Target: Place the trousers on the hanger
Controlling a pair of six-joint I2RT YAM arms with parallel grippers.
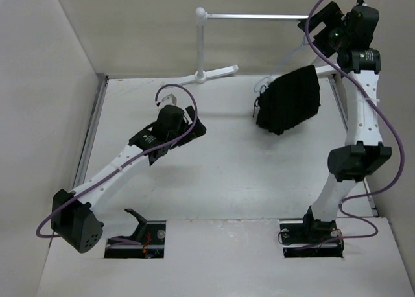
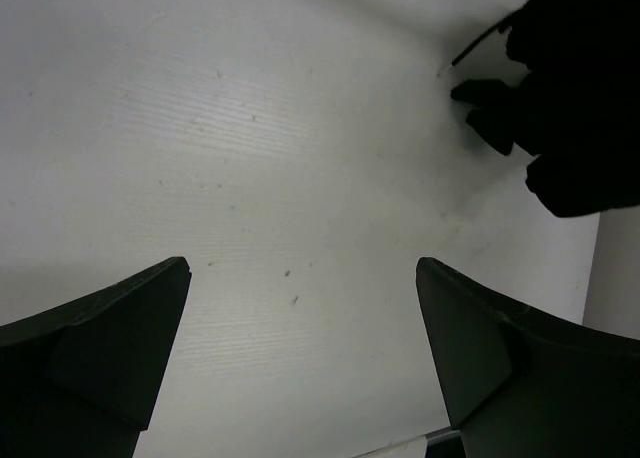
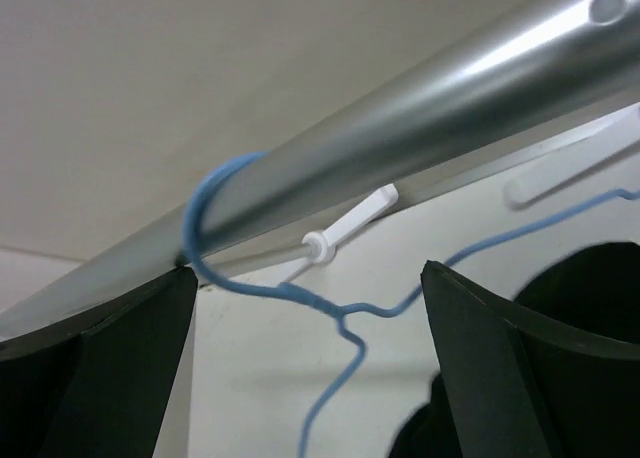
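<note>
Black trousers (image 1: 288,101) hang from the blue hanger (image 1: 283,63), bunched and swung to one side, below the rail's right part. In the right wrist view the hanger's hook (image 3: 196,223) loops over the metal rail (image 3: 390,128), and dark cloth (image 3: 590,298) shows at lower right. My right gripper (image 1: 318,30) is up at the rail, its fingers apart with the hook and rail in view between them. Over the table's left half, my left gripper (image 1: 200,123) stands open and empty; its wrist view has the trousers (image 2: 590,98) at upper right, well away from its fingers.
The white stand's left post (image 1: 200,47) and foot (image 1: 217,72) rise at the back of the table. The table's middle (image 1: 227,161) is bare. A side wall (image 1: 395,83) lies close to the right arm.
</note>
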